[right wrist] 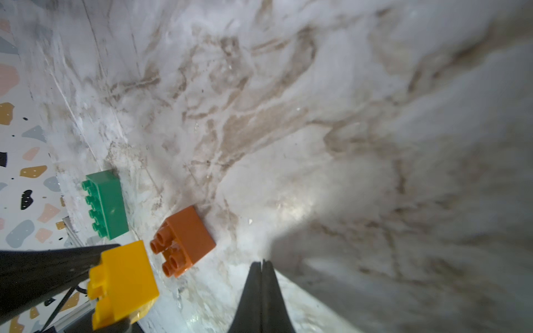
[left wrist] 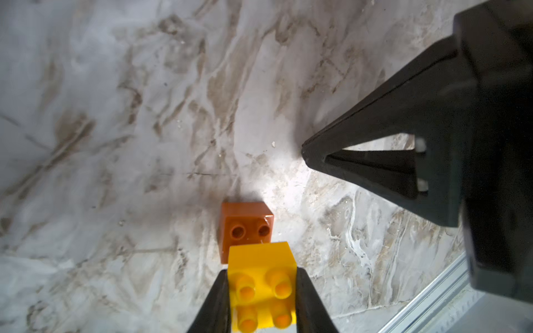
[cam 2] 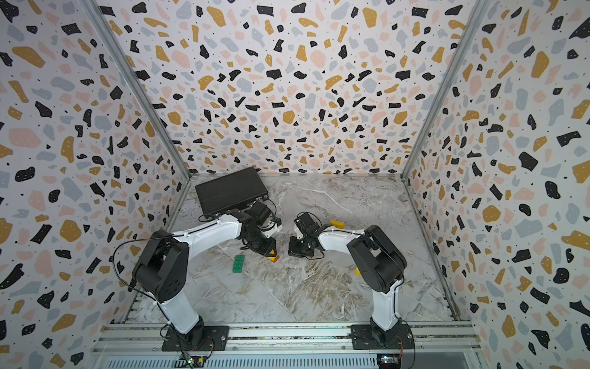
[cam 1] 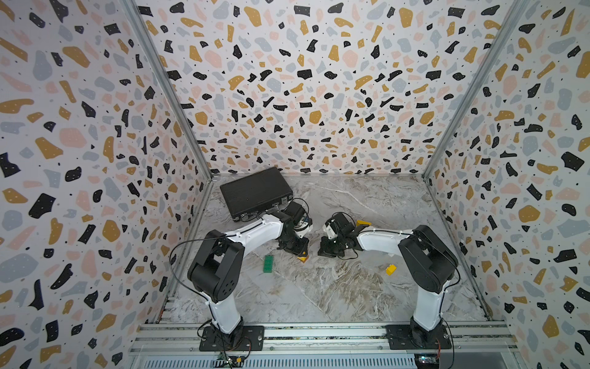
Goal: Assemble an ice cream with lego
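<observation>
A yellow brick [left wrist: 261, 260] is clamped in my left gripper [cam 1: 301, 249], held just over an orange brick [right wrist: 188, 236] that rests on the marble table; whether they touch I cannot tell. In the left wrist view the orange brick shows above the yellow one. My right gripper is shut with nothing visible between its fingertips, to the right of both bricks. A green brick [cam 1: 268, 263] lies on the table left of my left gripper.
A black case [cam 1: 255, 187] lies at the back left. Yellow pieces lie behind the right arm [cam 2: 336, 223] and near it at the right [cam 1: 391, 269]. The back right of the table is clear.
</observation>
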